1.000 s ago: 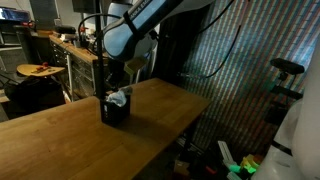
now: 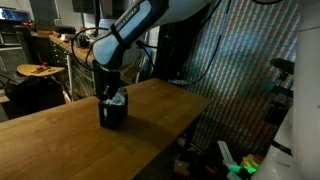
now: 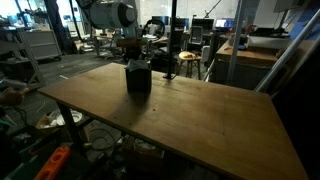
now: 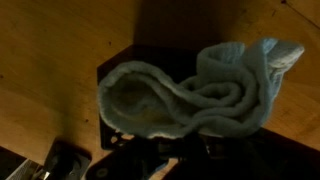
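Note:
A black open-topped box [image 2: 113, 116] stands on the wooden table, a pale cloth [image 2: 120, 98] bunched at its top. From the side, the same box [image 3: 139, 82] shows the cloth [image 3: 138, 65] sticking up above its rim. Seen from the wrist, the cloth [image 4: 205, 92] is rumpled and folded over the box, hiding most of the opening. My gripper [image 2: 111, 91] is low over the box, at the cloth. Its fingers look shut on the cloth, though the fingertips are dark and partly hidden.
Bare wooden table [image 3: 215, 115] surrounds the box, with wide free room on its surface. A slim dark post [image 2: 98, 50] rises behind the box in the first exterior view. Chairs and other benches are beyond the table.
My arm has come down toward the box, and the gripper is now at the cloth. The box has shifted slightly toward the front left.

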